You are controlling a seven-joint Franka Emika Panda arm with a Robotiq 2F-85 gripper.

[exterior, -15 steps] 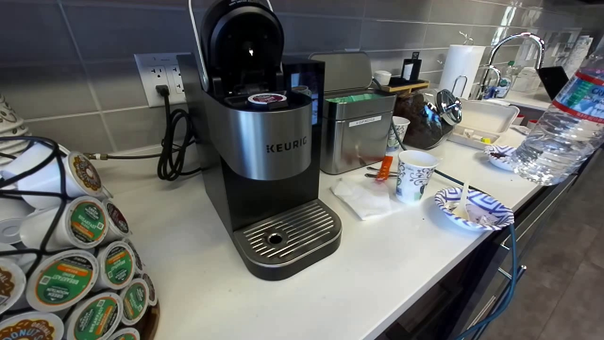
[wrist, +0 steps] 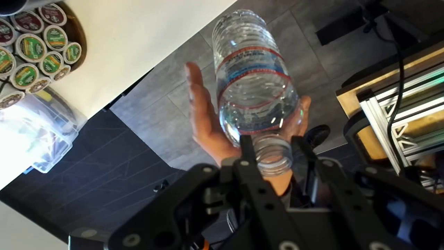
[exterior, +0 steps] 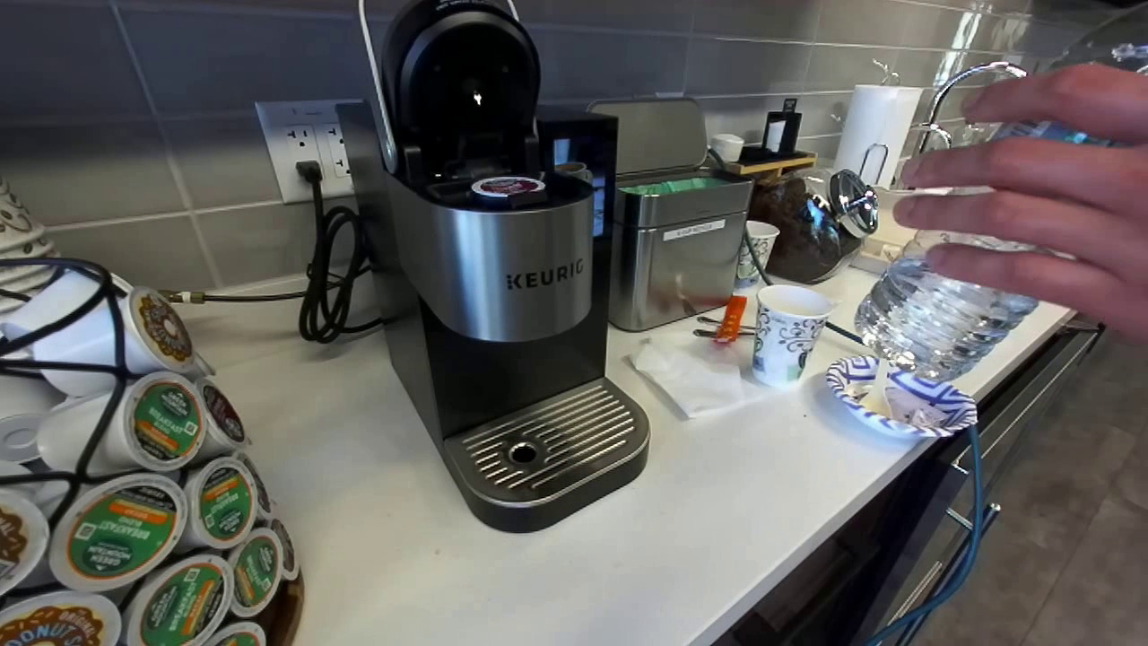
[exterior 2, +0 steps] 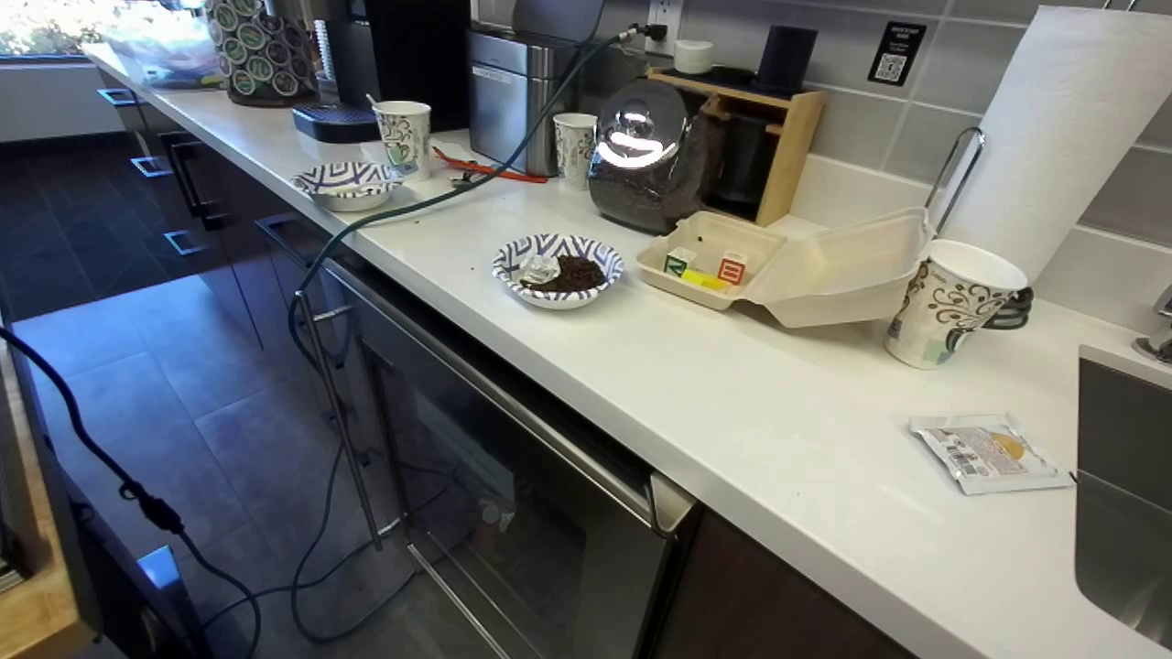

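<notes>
A clear plastic water bottle (wrist: 252,71) with a red-and-blue label is held by its neck in the wrist view. My gripper is shut on the neck, a dark finger (wrist: 248,150) on either side of it. No cap shows on the threaded mouth. A person's hand (wrist: 208,121) reaches around the bottle from behind; whether it touches cannot be told. In exterior view 1 the bottle (exterior: 947,307) hangs tilted at the right, partly behind the hand (exterior: 1055,194). The gripper is outside both exterior views.
A Keurig machine (exterior: 490,269), lid up with a pod (exterior: 508,187) inside, stands on the white counter (exterior: 517,581). Coffee pods (exterior: 118,528) fill a rack at left. A paper cup (exterior: 791,334) and paper bowl (exterior: 901,414) stand near the counter edge. Counter before the machine is clear.
The bottle has moved left in exterior view 1, over the bowl with the spoon as seen there. A person's hand has come into view in front of it.
</notes>
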